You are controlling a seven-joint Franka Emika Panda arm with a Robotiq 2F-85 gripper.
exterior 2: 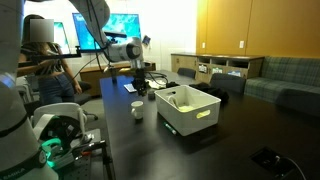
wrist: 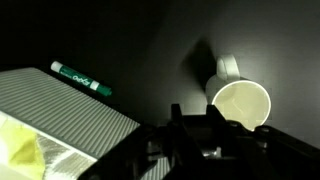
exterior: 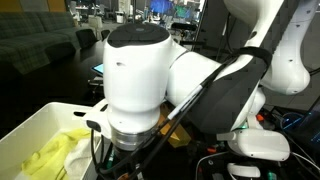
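Observation:
My gripper is a dark shape at the bottom middle of the wrist view. Its fingers blend into the dark table, and nothing can be made out between them. To its right stands a white mug [wrist: 240, 100], its handle toward the top; the same mug [exterior 2: 137, 108] is upright on the table in exterior view 2. A green-and-white marker [wrist: 82, 79] lies to the upper left, beside a white box [wrist: 75, 115] with ribbed sides. Inside the box are a yellow cloth [exterior: 50, 158] and a white cloth [exterior: 78, 158]. The arm hides my fingertips in exterior view 1.
The box [exterior 2: 190, 121] takes up the middle of the dark table [exterior 2: 230, 152], with bare surface in front of it. A black cable-like item [exterior 2: 275, 162] lies near the right end. A person [exterior 2: 130, 55] is at the far left.

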